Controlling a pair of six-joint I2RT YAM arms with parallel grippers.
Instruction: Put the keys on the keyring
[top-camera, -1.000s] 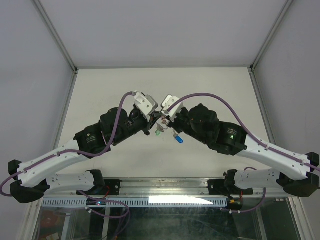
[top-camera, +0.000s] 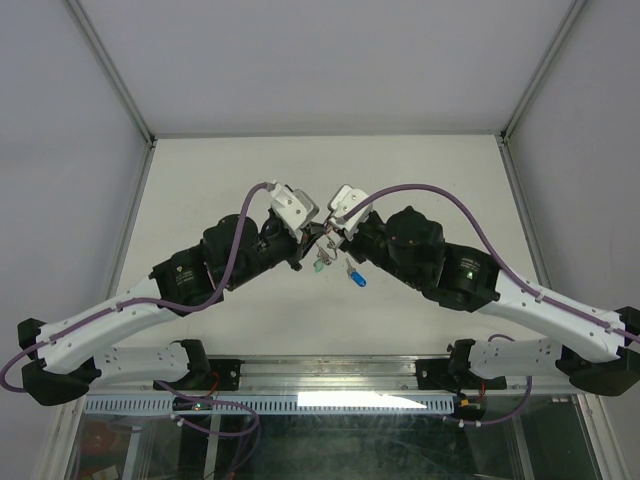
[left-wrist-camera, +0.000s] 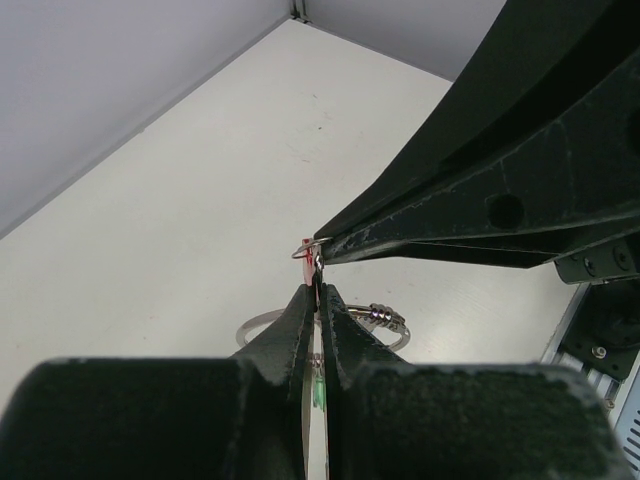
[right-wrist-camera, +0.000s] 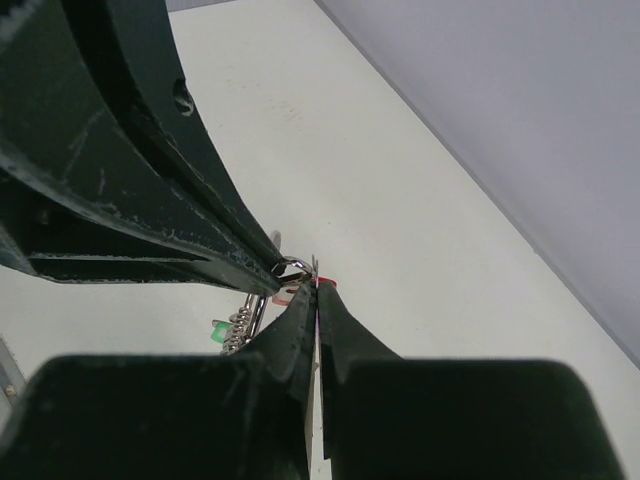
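Note:
Both grippers meet tip to tip over the table. In the left wrist view, my left gripper is shut on the thin silver keyring (left-wrist-camera: 319, 262), whose loop touches the other gripper's tip. My right gripper is shut, with a thin edge of the red key (right-wrist-camera: 327, 283) between its fingertips. This key lies against the ring; whether it is threaded through is hidden. A coiled silver chain (right-wrist-camera: 240, 325) and the green key (right-wrist-camera: 219, 331) hang below the left fingertips. In the top view, the blue key (top-camera: 356, 275) shows beneath my right gripper.
The white tabletop (top-camera: 300, 325) is bare around the grippers, with grey walls (top-camera: 320, 70) on its sides and back. A metal rail (top-camera: 330, 372) runs along the front edge. The two arms leave little space between them.
My right arm has shifted slightly to the right, and the hanging green key has moved a little the same way. The left arm looks almost unmoved.

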